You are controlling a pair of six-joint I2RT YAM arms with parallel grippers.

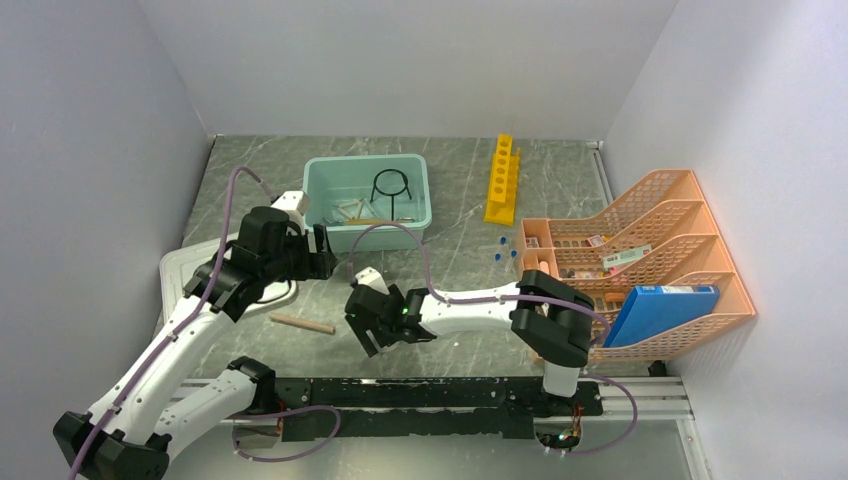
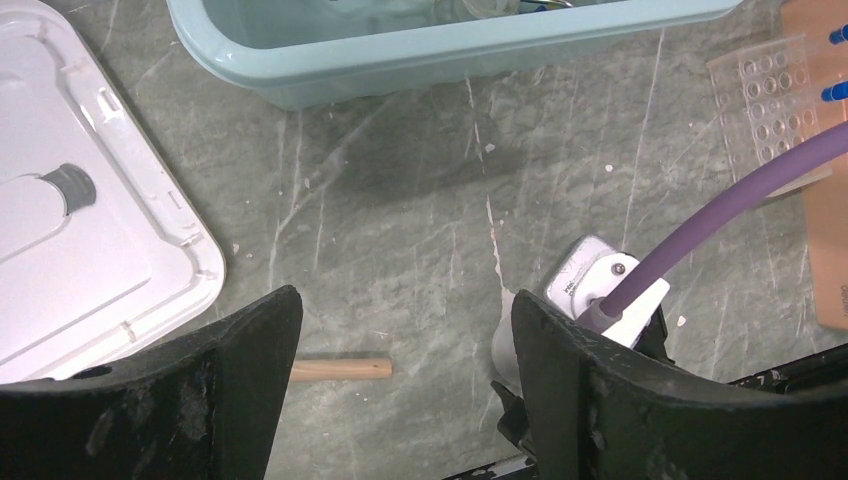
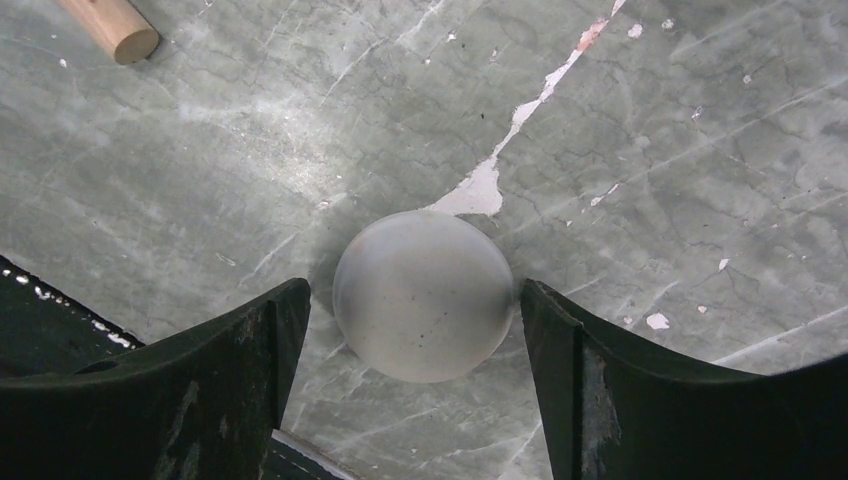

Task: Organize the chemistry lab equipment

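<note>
My right gripper (image 1: pixel 370 325) is open low over the grey marble table, its fingers either side of a round frosted disc-topped object (image 3: pixel 422 295). My left gripper (image 1: pixel 320 258) hangs open above the table, left of it and in front of the teal bin (image 2: pixel 430 45), nothing between its fingers. The bin holds a black ring stand (image 1: pixel 392 190) and clear glassware. A wooden rod (image 2: pixel 340 369) lies at the front left. A white lid (image 2: pixel 90 260) lies at the left. A yellow rack (image 1: pixel 500 182) stands at the back right, a clear perforated rack (image 2: pixel 770 100) beside blue caps.
A peach organizer (image 1: pixel 680 240) with a blue box (image 1: pixel 660 315) and small items fills the right side. Walls enclose the back and sides. The table's dark front rail (image 1: pixel 400 392) runs below both arms. The middle table has some bare room.
</note>
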